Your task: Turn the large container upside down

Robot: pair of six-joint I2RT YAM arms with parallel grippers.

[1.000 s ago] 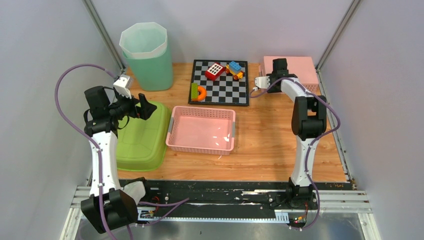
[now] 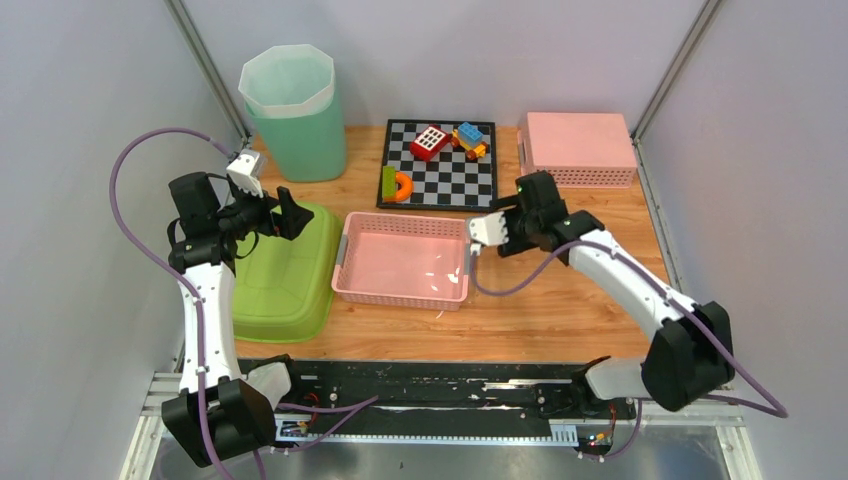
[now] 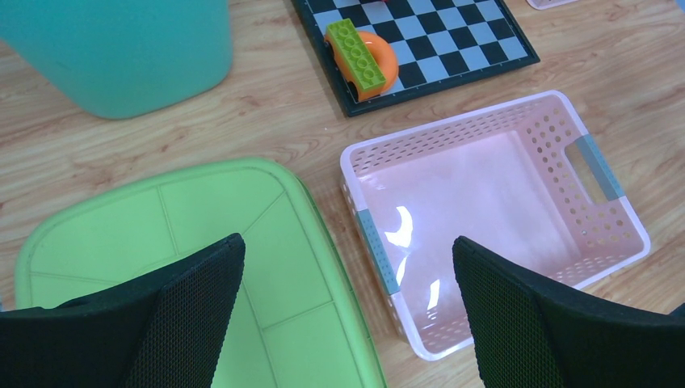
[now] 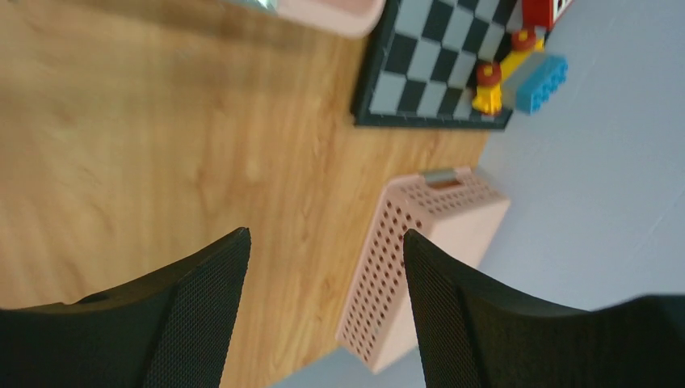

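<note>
A pink basket [image 2: 401, 295] stands upright in mid-table, its mouth up and its inside empty. In the back right corner a second pink basket [image 2: 577, 140] rests bottom up; in the right wrist view this basket [image 4: 460, 226] lies on the far side, clear of the fingers. My left gripper hangs over the green lid, open and empty. The right gripper is above the wood to the right of the upright basket. Its fingers stand apart with nothing between them.
A green lid [image 2: 285, 270] lies left of the upright basket, with a green bin [image 2: 300, 140] behind it. At the back, a checkered board [image 2: 450, 187] carries several toy bricks. Bare wood [image 2: 520, 320] shows at the front right.
From over the back right basket, the right arm has swung left and toward the front, beside the upright basket. Neither basket has moved. The left arm is still.
</note>
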